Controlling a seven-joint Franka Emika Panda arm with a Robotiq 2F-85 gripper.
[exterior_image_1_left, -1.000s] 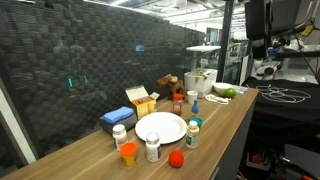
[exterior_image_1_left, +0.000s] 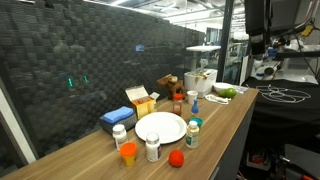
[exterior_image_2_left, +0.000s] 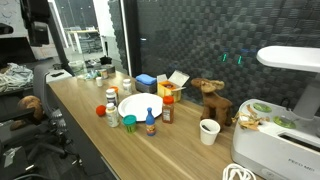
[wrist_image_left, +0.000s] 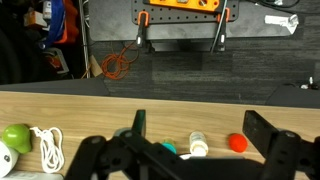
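Note:
High over the table's open side, my gripper stands open, its two dark fingers far apart and nothing visible between them. The white plate (exterior_image_1_left: 160, 126) lies empty on the wooden table. Near it are a red ball-like item (exterior_image_1_left: 176, 158), an orange cup (exterior_image_1_left: 128, 152), a white bottle (exterior_image_1_left: 153, 148), another white bottle (exterior_image_1_left: 120, 136) and a white-capped bottle (exterior_image_1_left: 192, 135). Farther along stand a green cup (exterior_image_2_left: 130, 122), a blue bottle (exterior_image_2_left: 150, 122) and a reddish-brown jar (exterior_image_2_left: 167, 110). In the wrist view, the arm hides part of the table.
Behind the plate sit a blue package (exterior_image_1_left: 117, 115) and an open yellow-white box (exterior_image_1_left: 141, 101). A brown deer figure (exterior_image_2_left: 213, 101), a white cup (exterior_image_2_left: 209, 131) and a white machine (exterior_image_2_left: 278, 145) occupy the other end. Bare wood lies along the table's front stretch.
The dark gripper parts at the top right of exterior view 1 have shifted slightly since a second ago. Everything on the table keeps its place.

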